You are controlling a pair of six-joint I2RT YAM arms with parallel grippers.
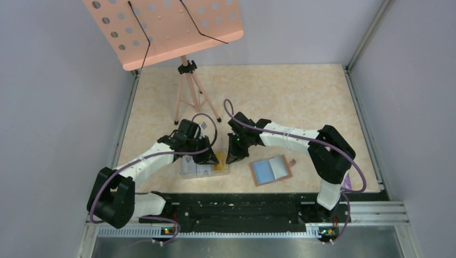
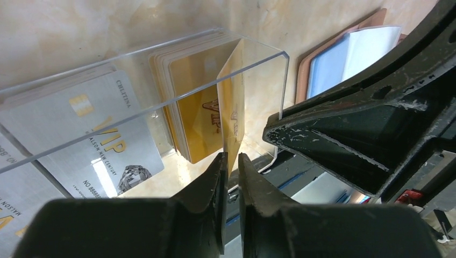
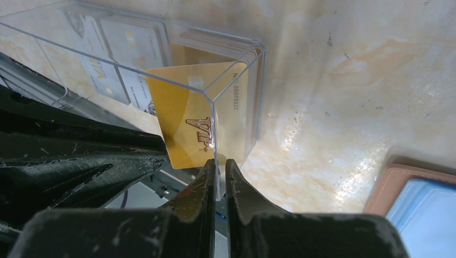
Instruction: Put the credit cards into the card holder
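Note:
A clear card holder [image 1: 190, 173] holds silver cards [image 2: 107, 140] and a stack of gold cards [image 2: 191, 118] in its right-end section. One gold card [image 2: 231, 118] stands tilted up at that end. My left gripper is at this card's lower edge, its fingertips close together; whether they grip it is unclear. My right gripper is shut on the holder's clear end corner, beside the gold card.
An open card wallet [image 1: 269, 171] with blue inside lies to the right of the holder. An easel [image 1: 188, 80] stands at the back left. The back right of the table is clear.

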